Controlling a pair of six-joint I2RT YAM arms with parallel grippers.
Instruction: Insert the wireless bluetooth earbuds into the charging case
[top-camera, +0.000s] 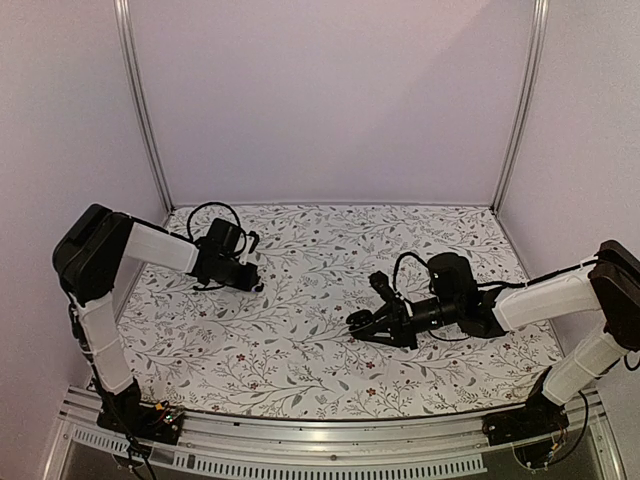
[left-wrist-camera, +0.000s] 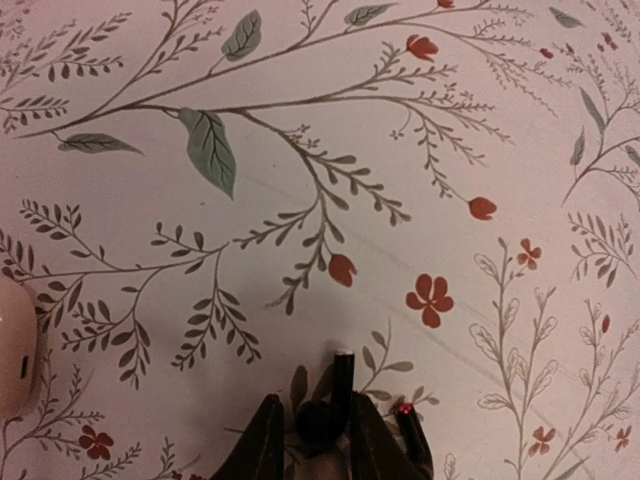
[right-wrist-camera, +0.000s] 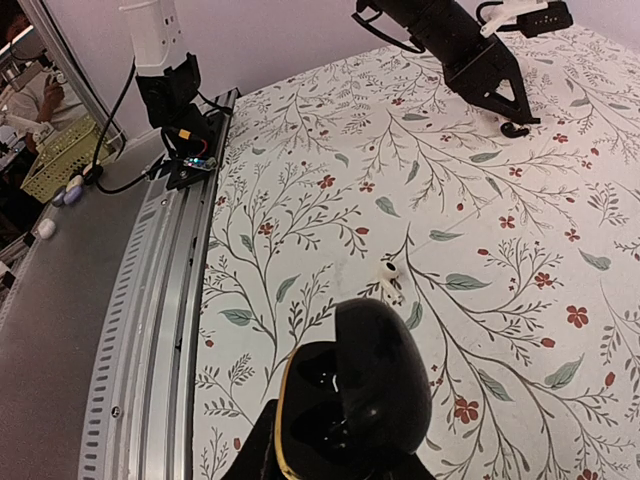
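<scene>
In the right wrist view the black charging case (right-wrist-camera: 310, 410) has its lid (right-wrist-camera: 382, 375) raised, and its wells look empty. My right gripper (top-camera: 382, 336) is shut on this case, holding it over the right side of the table. Far left, my left gripper (top-camera: 256, 284) is low over the cloth. A black earbud (left-wrist-camera: 343, 380) shows between its part-open fingers (left-wrist-camera: 262, 440), stem pointing up the left wrist view; whether they touch it is unclear. A small white-and-dark piece (right-wrist-camera: 391, 281), perhaps another earbud, lies on the cloth beyond the case.
A dark piece with a red tip (left-wrist-camera: 412, 432) shows beside the left fingers; what it is cannot be made out. The flower-patterned table (top-camera: 300, 360) is clear between the arms. A metal rail (top-camera: 330, 432) runs along its front edge.
</scene>
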